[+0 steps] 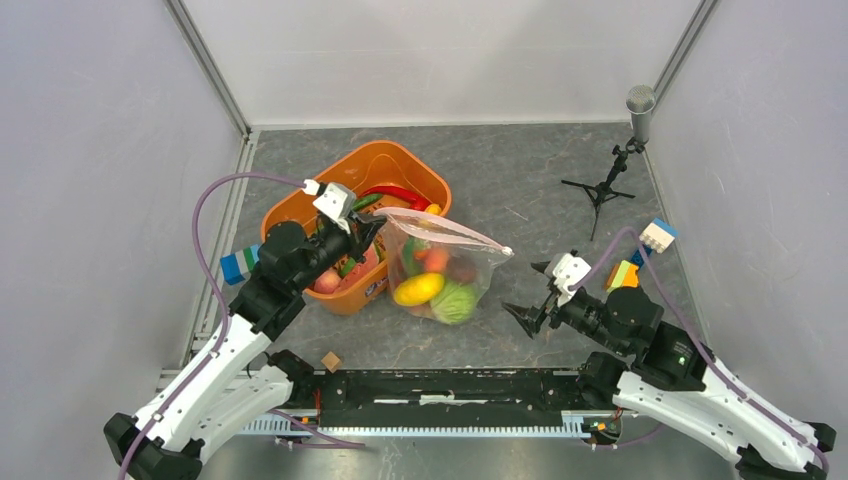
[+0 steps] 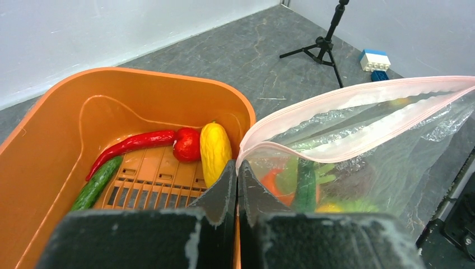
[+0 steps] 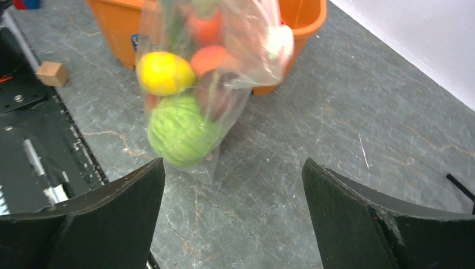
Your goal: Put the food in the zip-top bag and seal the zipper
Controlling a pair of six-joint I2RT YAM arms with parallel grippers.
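Observation:
A clear zip top bag (image 1: 440,265) with a pink zipper rim hangs beside the orange basket, its mouth gaping in the left wrist view. Inside it show a yellow fruit (image 1: 418,289), a green cabbage (image 1: 455,302), an orange-red vegetable (image 1: 434,259) and a dark round item. One corner of the rim is pinched by my left gripper, shut on it. To the right of the bag, my right gripper (image 1: 527,292) stands open with nothing between its fingers. The bag's far zipper end (image 1: 506,251) hangs free, apart from those fingers.
The orange basket (image 2: 50,129) still holds a red chili (image 2: 130,147), a cucumber (image 2: 96,184), a yellow vegetable (image 2: 215,154) and other food. A microphone stand (image 1: 600,188) and toy blocks (image 1: 656,236) occupy the right. Bare floor lies right of the bag.

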